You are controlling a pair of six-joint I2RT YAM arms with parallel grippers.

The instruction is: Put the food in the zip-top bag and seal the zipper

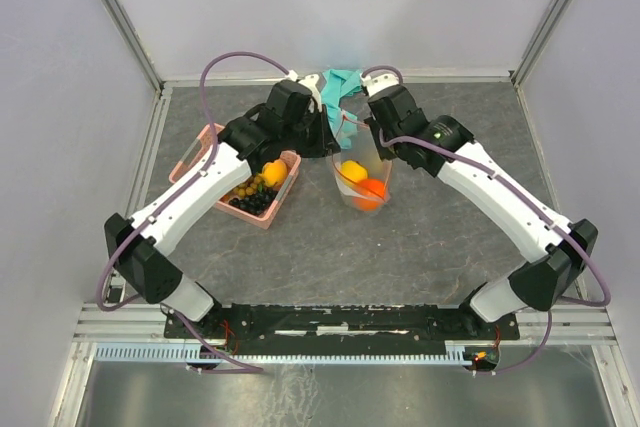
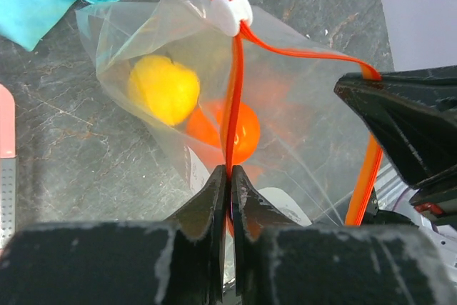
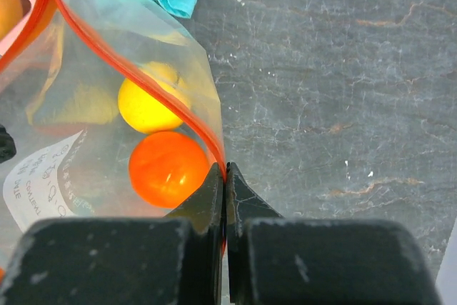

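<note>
A clear zip top bag (image 1: pixel 375 152) with an orange zipper hangs open between my two arms. Inside it lie a yellow fruit (image 2: pixel 164 89) and an orange one (image 3: pixel 168 169). My left gripper is shut on one side of the bag's zipper edge. On the opposite edge, the fingers of my right gripper are shut with the thin orange strip between them. The white slider (image 2: pixel 230 12) sits at the far corner of the mouth, where the two zipper strips meet.
A pink basket (image 1: pixel 262 220) with dark grapes (image 1: pixel 254 199), an orange fruit (image 1: pixel 275 173) and other food stands on the left. Behind the bag lies a turquoise cloth (image 1: pixel 340 85). The table's front and right are clear.
</note>
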